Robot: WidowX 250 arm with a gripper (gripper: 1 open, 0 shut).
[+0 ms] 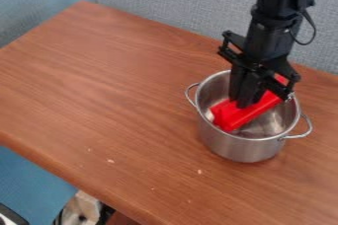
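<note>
A steel pot (246,146) with two wire handles stands on the right side of the wooden table. A long red object (234,115) lies tilted inside it, reaching up toward the back right rim. My black gripper (248,98) reaches down from above into the pot, at the red object. Its fingertips are partly hidden against the red object, so I cannot tell whether it is shut on it.
The wooden table (99,86) is bare to the left of the pot. A grey textured wall stands behind it. At the lower left, beyond the table's edge, is a blue floor with some unclear items.
</note>
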